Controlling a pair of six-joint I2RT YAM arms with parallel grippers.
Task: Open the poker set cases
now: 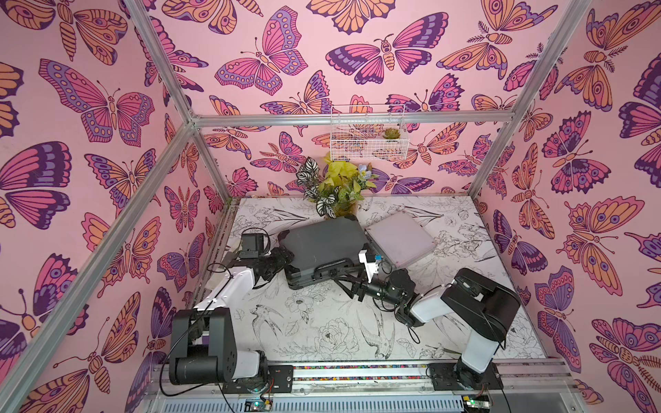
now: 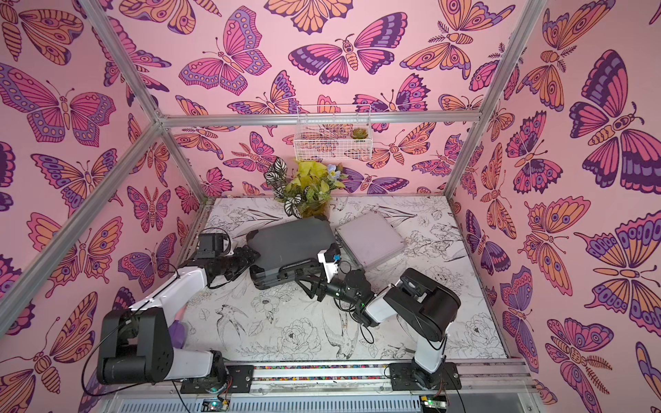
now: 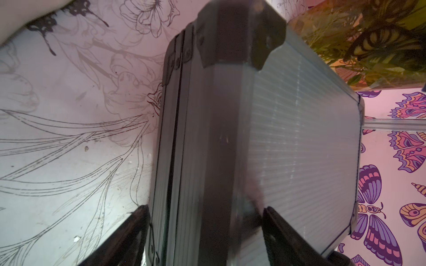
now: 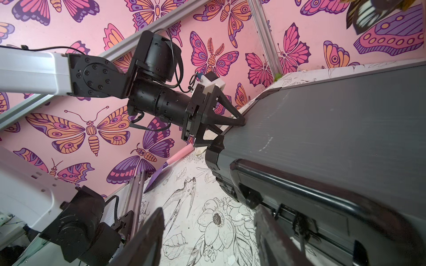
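A dark grey poker case (image 1: 325, 244) lies closed on the table, its handle side (image 4: 306, 190) turned to the front. My left gripper is open around the case's left edge; one finger (image 3: 284, 235) is over the lid and the other beside the case's side. At the front, near the handle and latches, my right gripper has its fingers apart with nothing visible between them. In the top left view that right gripper (image 1: 349, 283) is just ahead of the case's front. A second, paler case (image 1: 402, 238) lies flat and closed to the right.
A potted plant (image 1: 337, 187) stands right behind the grey case. A spatula-like tool with a pink handle (image 4: 181, 153) lies left of it. A wire basket (image 1: 368, 141) hangs on the back wall. The front middle of the table is clear.
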